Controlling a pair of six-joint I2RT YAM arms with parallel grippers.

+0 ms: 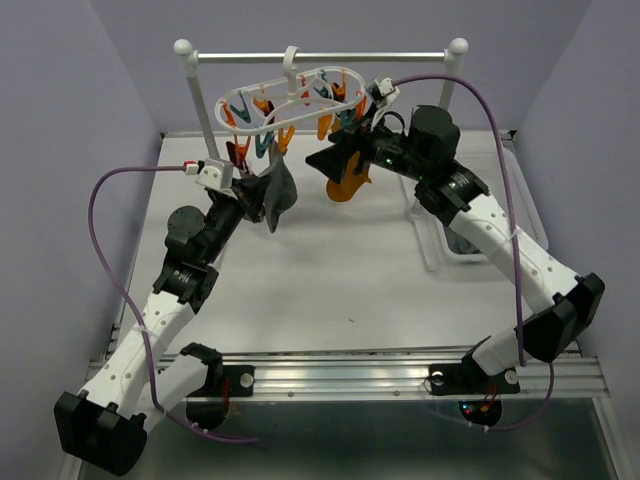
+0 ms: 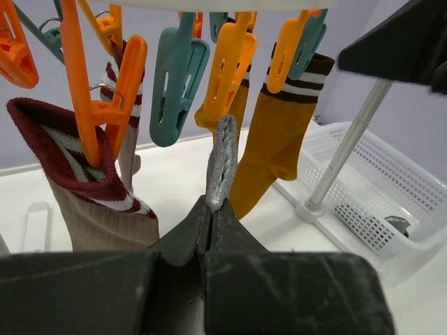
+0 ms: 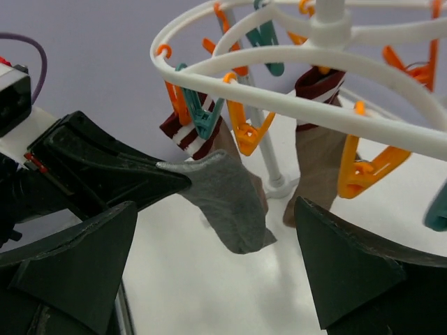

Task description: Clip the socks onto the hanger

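Observation:
My left gripper is shut on a grey sock, held up under the hanger's left half, just below an orange clip and a teal clip. In the right wrist view the sock hangs from the left fingertips. Brown striped socks and mustard socks hang on the hanger. My right gripper stands open near the hanger's right end, its fingers facing the clips.
The white stand's post rises at the right, beside a white basket with something grey inside. The front middle of the table is clear.

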